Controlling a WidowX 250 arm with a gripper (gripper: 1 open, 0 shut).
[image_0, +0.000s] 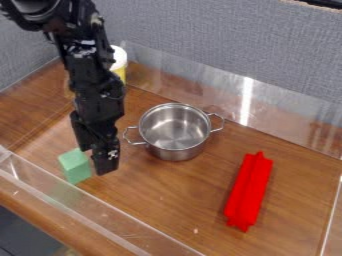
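My black gripper (96, 152) hangs low over the wooden table, open, just right of a small mint-green block (74, 167) near the front left. Whether a finger touches the block I cannot tell. A metal pot (175, 127) with two side handles sits to the right of the gripper. A long red object (249, 191) lies at the right of the table.
A white and yellow object (118, 62) stands at the back left, partly behind the arm. Clear walls edge the table at back and front. Bare wood (174, 200) lies between block and red object.
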